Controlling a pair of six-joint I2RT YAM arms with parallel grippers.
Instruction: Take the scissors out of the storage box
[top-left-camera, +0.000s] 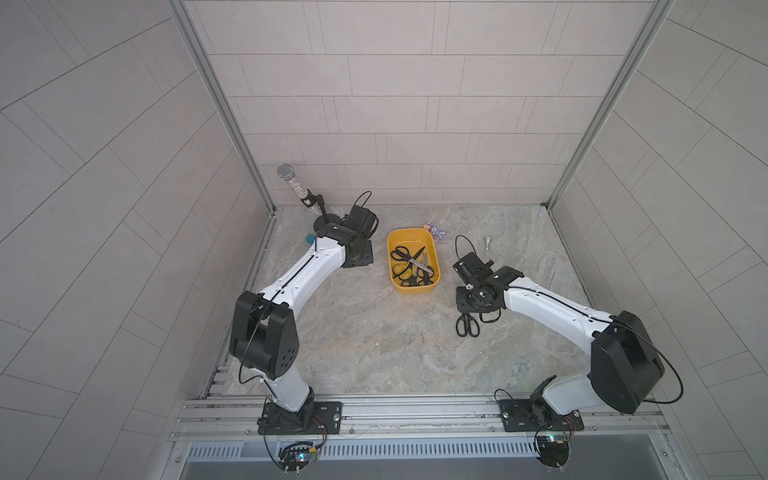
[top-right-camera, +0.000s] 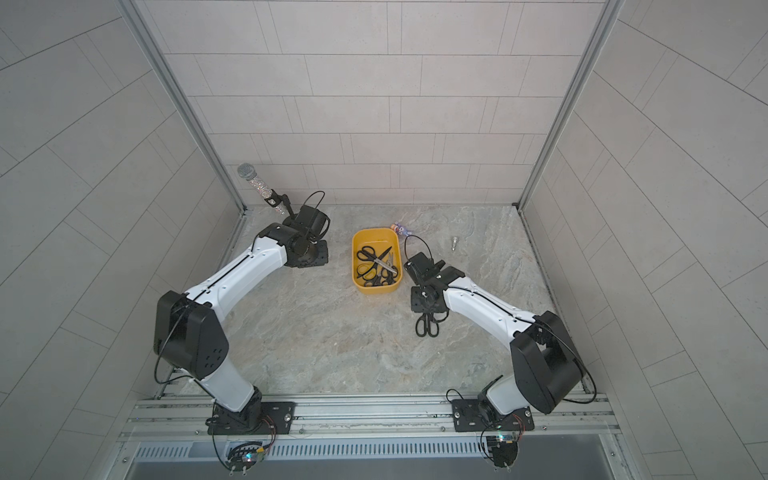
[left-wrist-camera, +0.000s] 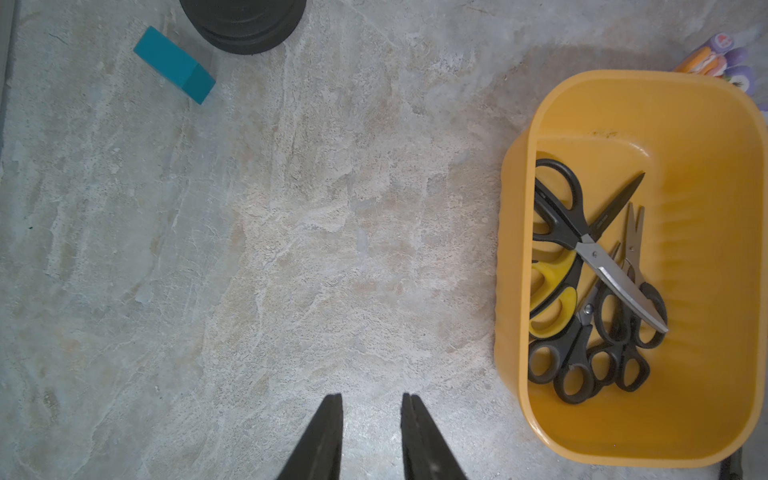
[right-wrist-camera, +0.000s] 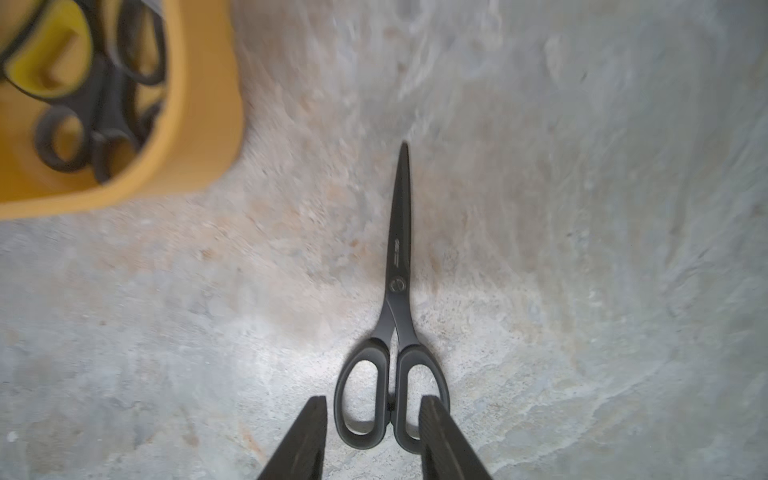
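Observation:
A yellow storage box (top-left-camera: 436, 284) stands mid-table. In the left wrist view, several pairs of scissors (left-wrist-camera: 616, 276) lie jumbled inside it, one black-handled pair with a silver blade on top. A single black pair of scissors (right-wrist-camera: 397, 304) lies flat on the table, outside the box and to its front right. My right gripper is above this pair, open, fingertips appearing over the handle loops; nothing is held. Left of the box, my left gripper hangs open over bare table with nothing between its fingers.
A microphone on a stand (top-left-camera: 298, 188) is at the back left, a teal block (left-wrist-camera: 174, 64) by its base. Colourful pens (left-wrist-camera: 716, 62) lie behind the box and a small clear item (top-right-camera: 454, 242) at back right. The front table is clear.

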